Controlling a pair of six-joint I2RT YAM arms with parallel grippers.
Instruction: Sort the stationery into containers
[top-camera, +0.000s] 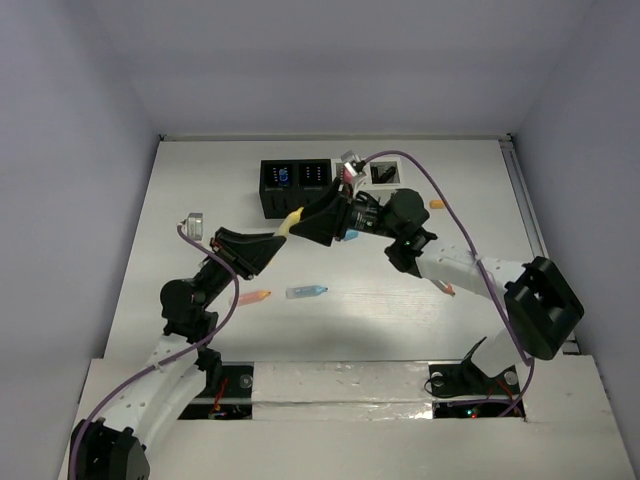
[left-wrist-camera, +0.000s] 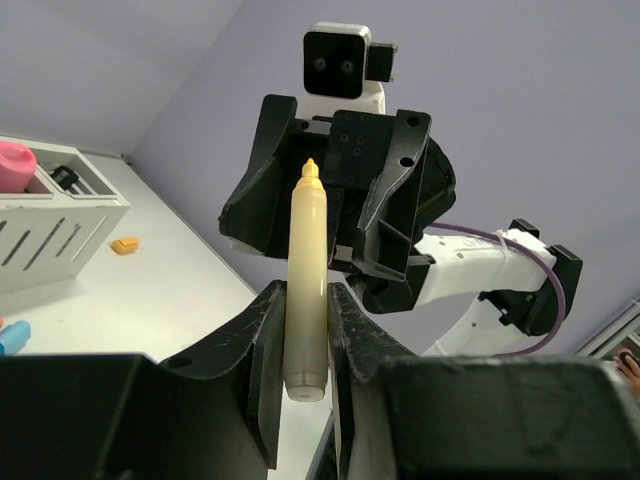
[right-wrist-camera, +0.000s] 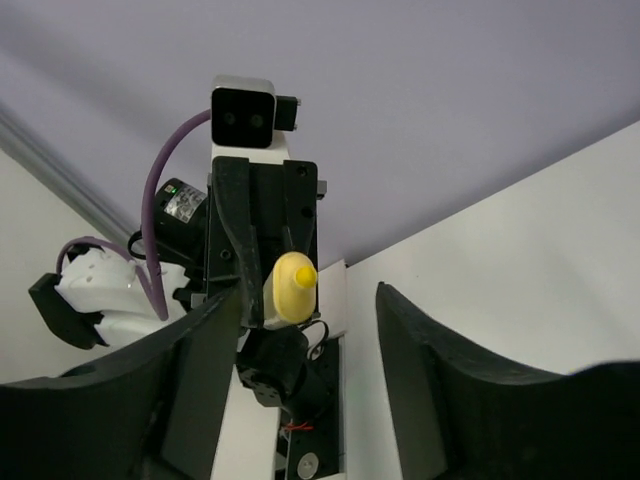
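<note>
A pale yellow marker (left-wrist-camera: 306, 280) is held upright-looking in my left gripper (top-camera: 276, 238), shut on its lower part, above the middle of the table. My right gripper (top-camera: 314, 217) has its fingers part open around the marker's tip end, seen in the right wrist view with the yellow tip (right-wrist-camera: 296, 285) between and beyond them; whether it touches is unclear. A blue marker (top-camera: 305, 291) and an orange marker (top-camera: 251, 297) lie on the table in front. The black container (top-camera: 276, 200) and a white container (left-wrist-camera: 55, 240) stand at the back, a pink object in the white one.
A small orange piece (top-camera: 436, 204) lies right of the containers. Another reddish item (top-camera: 446, 289) is partly under the right arm. The table's front middle is clear.
</note>
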